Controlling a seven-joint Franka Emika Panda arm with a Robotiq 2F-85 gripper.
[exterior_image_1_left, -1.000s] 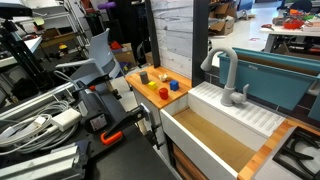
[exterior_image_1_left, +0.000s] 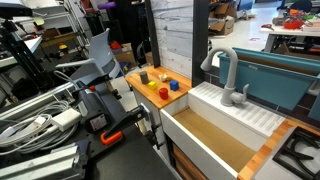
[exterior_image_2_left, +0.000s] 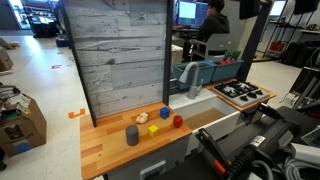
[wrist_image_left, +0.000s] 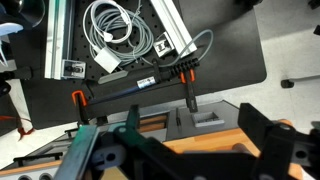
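Note:
In the wrist view my gripper stands open, its dark fingers wide apart at the bottom of the picture and nothing held between them. Below it show the black mount plate (wrist_image_left: 235, 55) with coiled cable and the wooden counter edge. On the counter, a red cup (exterior_image_2_left: 178, 121) stands near the sink, with a blue block (exterior_image_2_left: 164, 112) behind it. A yellow block (exterior_image_2_left: 153, 129) and a grey cup (exterior_image_2_left: 132, 135) sit farther left. A small yellow-orange item (exterior_image_2_left: 143, 117) lies toward the back. These small objects all stand apart from my gripper.
A white sink (exterior_image_1_left: 178, 122) with a wood-coloured bottom lies beside the objects, under a tall grey faucet (exterior_image_1_left: 232, 75). Beyond it is a stove top (exterior_image_1_left: 298, 152). A grey plank wall (exterior_image_2_left: 125, 60) rises behind the counter. Orange clamps (wrist_image_left: 190, 90) and cables crowd the mount plate.

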